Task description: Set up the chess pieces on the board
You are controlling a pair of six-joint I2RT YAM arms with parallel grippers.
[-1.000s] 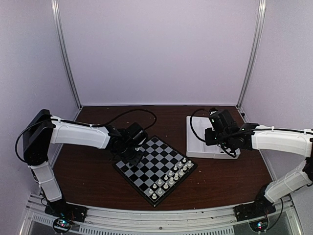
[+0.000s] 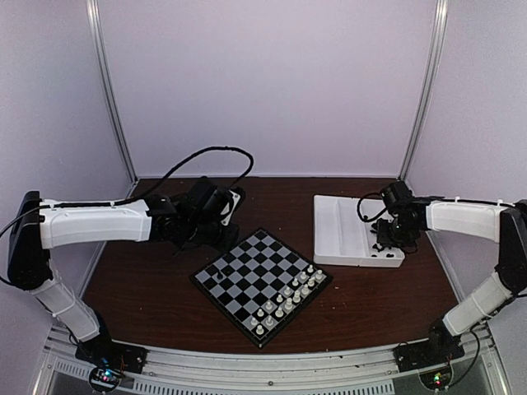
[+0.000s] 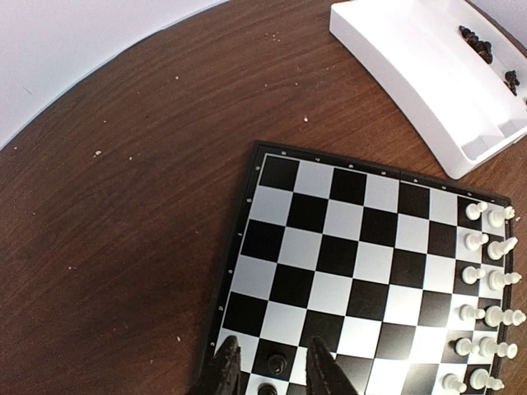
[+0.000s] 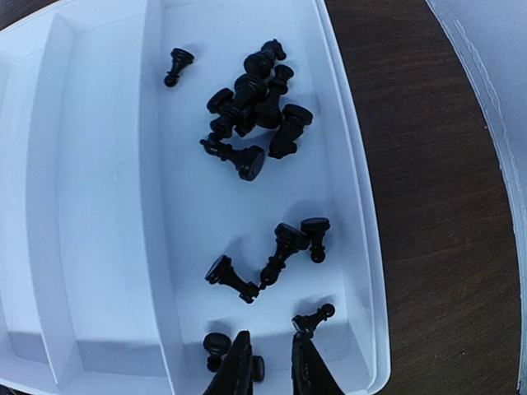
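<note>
The chessboard (image 2: 262, 262) lies centre-front with white pieces (image 3: 495, 280) standing along one side. Two black pieces (image 3: 277, 363) stand at the opposite side, below my left gripper, whose fingers are parted with nothing visibly held. The white tray (image 2: 338, 226) sits right of the board; in its right compartment lie several loose black pieces (image 4: 247, 160). My right gripper hangs over that compartment's near end, fingers parted, near a few lying pieces, with nothing visibly held between them.
The tray's left compartments (image 4: 99, 197) are empty. Bare wooden table (image 3: 123, 247) surrounds the board on the left and behind. Walls border the table at back and sides.
My left gripper has risen and moved back-left from the board. My right arm has moved rightward over the tray's compartment with the black pieces.
</note>
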